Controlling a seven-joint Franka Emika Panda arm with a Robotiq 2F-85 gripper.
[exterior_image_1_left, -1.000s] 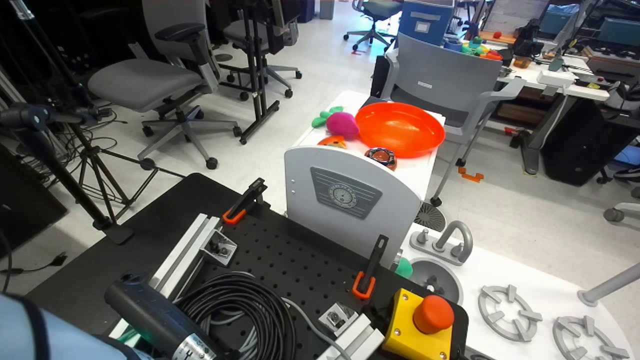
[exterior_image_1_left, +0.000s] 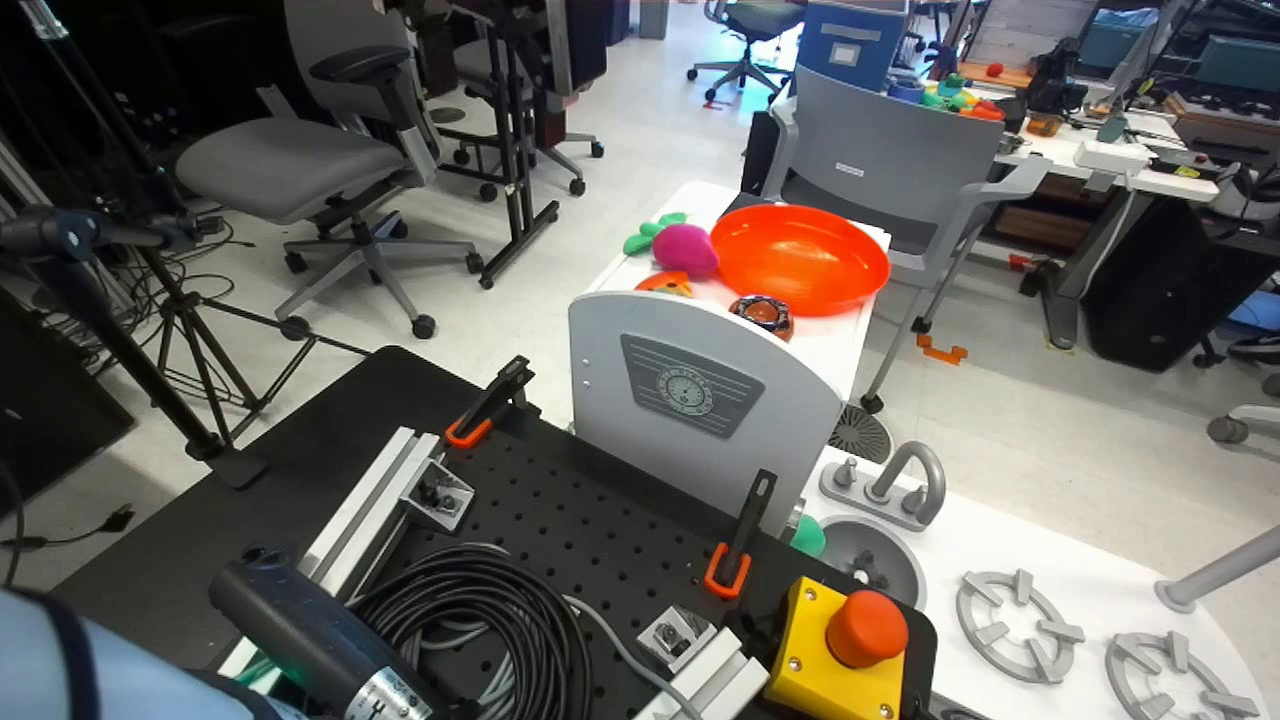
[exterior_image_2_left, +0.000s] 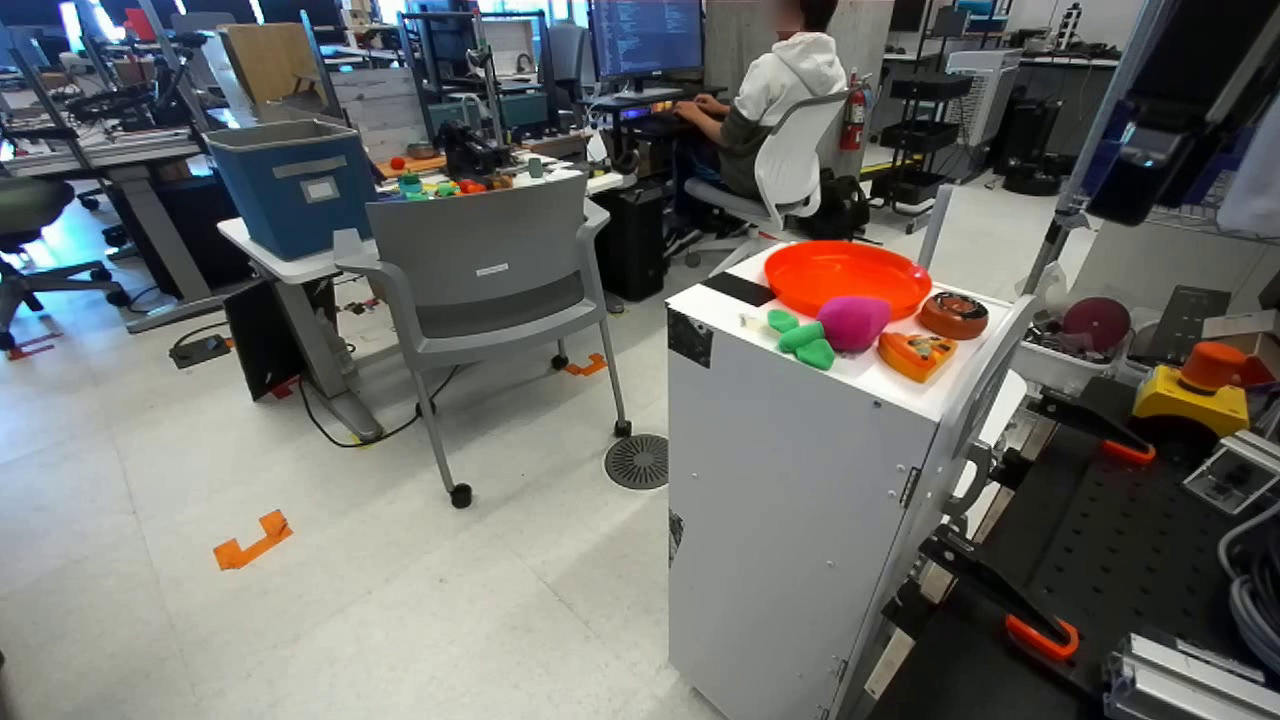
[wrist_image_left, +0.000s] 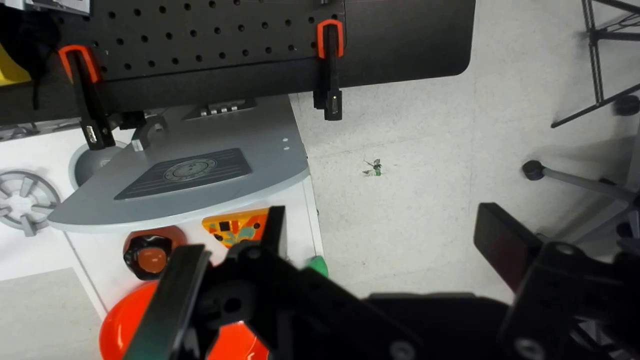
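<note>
My gripper is open in the wrist view, its two dark fingers wide apart with floor, the cabinet top's edge and a green toy leaf showing between them. In the second exterior view, a dark part of the arm hangs at the upper right, above table height. On the white cabinet top lie a red-orange bowl (exterior_image_1_left: 800, 258), a magenta toy with green leaves (exterior_image_2_left: 853, 323), an orange wedge toy (exterior_image_2_left: 915, 355) and a brown-orange round toy (exterior_image_2_left: 954, 314). None of them is between the fingers. From the wrist, my left finger and gripper body hide part of the bowl and much of the cabinet top.
A grey upright panel (exterior_image_1_left: 648, 390) stands between the black perforated table (exterior_image_1_left: 564, 480) and the toys. Clamps (exterior_image_1_left: 744, 528) project at the table edge. A yellow box with a red button (exterior_image_1_left: 840, 654) and coiled cables (exterior_image_1_left: 480, 624) occupy the table. A toy sink (exterior_image_1_left: 870, 564) is alongside.
At the top edge of the first exterior view, the dark arm part has moved and looks larger. The toys, bowl and panel are where they were.
</note>
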